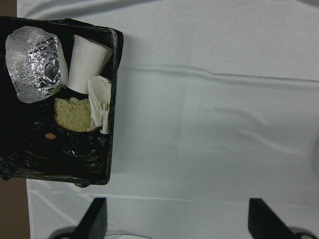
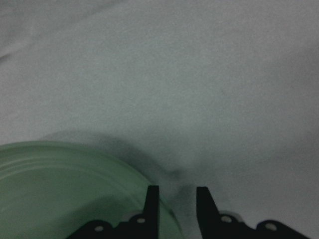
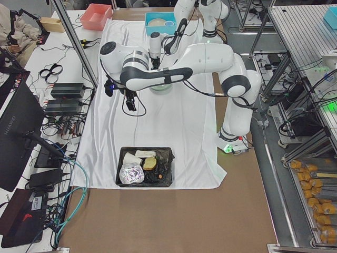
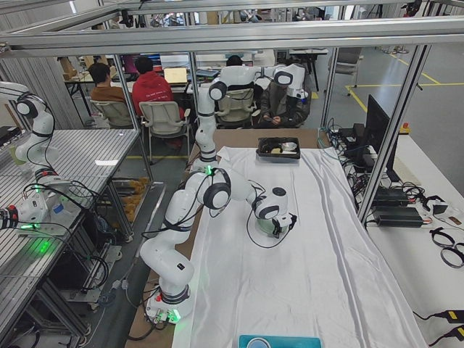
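Observation:
A black tray (image 1: 75, 167) holds crumpled foil (image 1: 35, 64), a white paper cup (image 1: 87, 64), bread (image 1: 72, 114) and white paper (image 1: 99, 102). My left gripper is open above the white cloth, to the side of the tray, with nothing between its widely spaced fingers. A pale green plate (image 2: 70, 194) lies on the cloth. My right gripper is over the plate's rim, its two fingertips a short gap apart with nothing visible between them. In the camera left view, my left arm mostly covers the plate.
A blue bin (image 4: 293, 342) with a round item inside sits at the far end of the table, behind my right arm (image 4: 174, 268). Much of the white cloth (image 4: 319, 246) is bare. Monitors, cables and a metal frame line the sides.

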